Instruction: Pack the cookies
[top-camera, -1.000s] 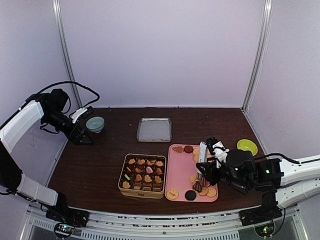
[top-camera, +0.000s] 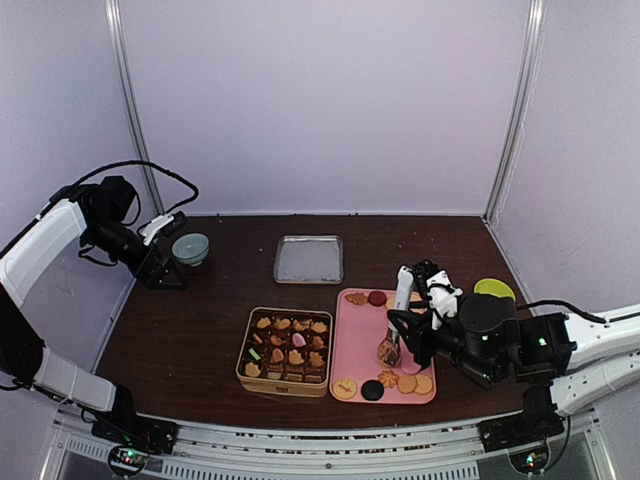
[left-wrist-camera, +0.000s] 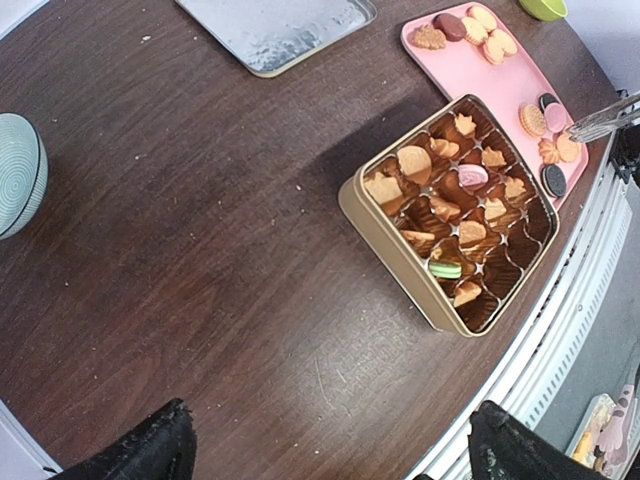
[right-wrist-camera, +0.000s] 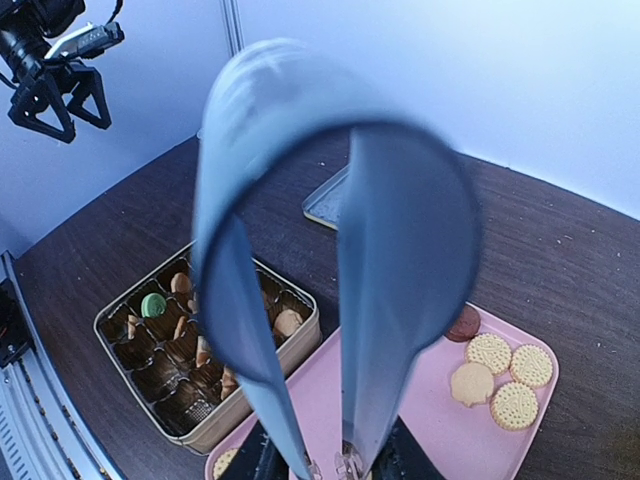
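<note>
The cookie box (top-camera: 250, 375), a gold tin with a brown divided insert, has cookies in many compartments; some near compartments look empty. Right of it lies the pink tray (top-camera: 355, 330) with loose cookies, including a black cookie (top-camera: 372, 390) and round biscuits (right-wrist-camera: 514, 405). My right gripper (top-camera: 389, 355) is over the tray, shut on a pair of metal tongs, with nothing held at their tips. My left gripper (top-camera: 160, 273) stands open and empty at the far left, away from the box.
A metal tray (top-camera: 308, 260) lies at the back centre. A pale blue bowl (top-camera: 190, 249) is at the back left, a yellow-green bowl (top-camera: 494, 289) at the right. The table's left front is clear.
My right gripper has risen and shifted slightly left over the pink tray, with nothing at the tongs' tips. The left arm is essentially still.
</note>
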